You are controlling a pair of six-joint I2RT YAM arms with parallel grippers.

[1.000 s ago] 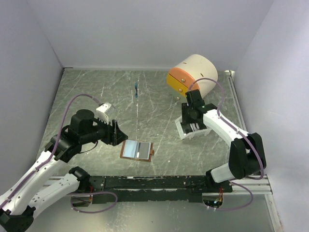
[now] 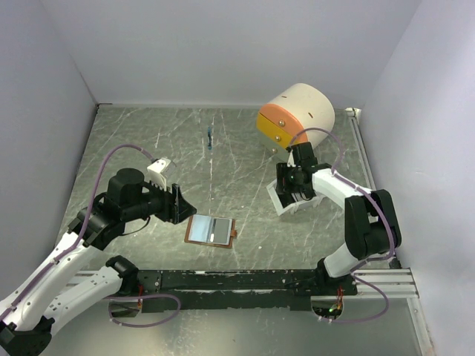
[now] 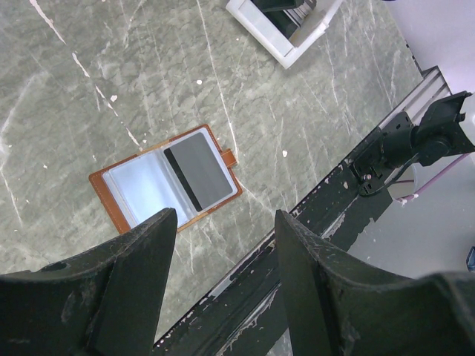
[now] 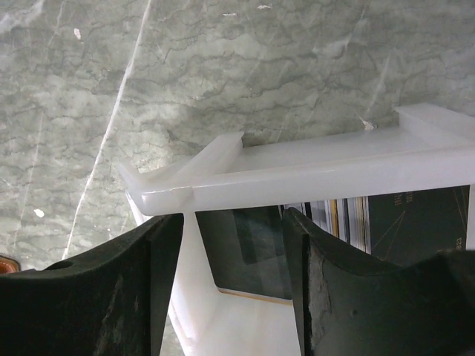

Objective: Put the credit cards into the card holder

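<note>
A brown card holder [image 2: 191,231] lies opened flat on the table, its clear pockets facing up. In the left wrist view the holder [image 3: 111,205] shows a pale left half and a grey right half. Above and beside it hovers my left gripper [image 2: 178,208], its fingers apart and empty. My right gripper [image 2: 284,185] is at the white box [image 2: 283,208] on the right. In the right wrist view the dark cards [image 4: 249,256] lie inside the white box [image 4: 319,178]. My right gripper stands open over its rim, and no card is visibly held.
A rounded cabinet [image 2: 306,102] with orange and yellow drawers stands behind the white box. Between the holder and the box the table is clear. A small blue item [image 2: 209,136] is at the back.
My right arm has lowered and shifted slightly toward the front left over the white box, which has moved slightly left. The left arm and the card holder look unmoved.
</note>
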